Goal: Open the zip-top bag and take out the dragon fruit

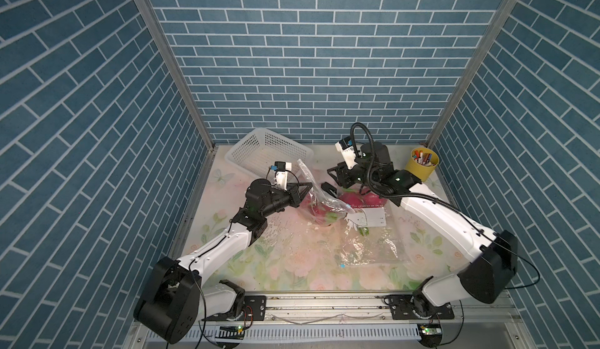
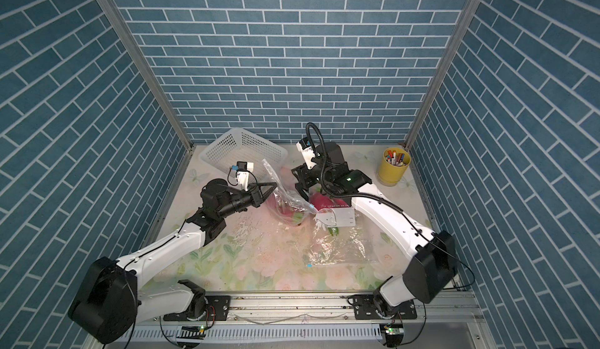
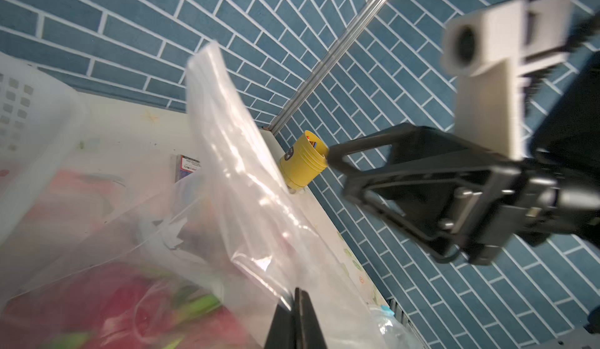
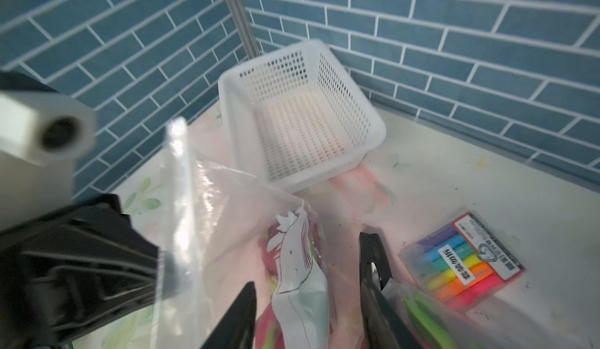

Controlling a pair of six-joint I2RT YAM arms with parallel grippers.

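The clear zip top bag (image 1: pixel 322 200) stands pulled up in the middle of the table, a red-and-green dragon fruit (image 3: pixel 118 302) visible through its film. My left gripper is shut on the bag's upper edge, the thin film running between its fingertips. Apart from the film, my right gripper (image 1: pixel 333 179) hovers behind and above the bag, to the right of the left one. Its fingers (image 4: pixel 240 317) are spread with nothing held between them. In the right wrist view the bag (image 4: pixel 231 192) and red fruit (image 4: pixel 267 324) lie below and beyond those fingers.
A white basket (image 4: pixel 300 117) stands at the back left, and a yellow pen cup (image 1: pixel 423 164) at the back right. A second clear bag (image 1: pixel 372 249) with red fruit lies under the right arm. Behind it are a black object (image 4: pixel 373 255) and a colourful pack (image 4: pixel 462 258).
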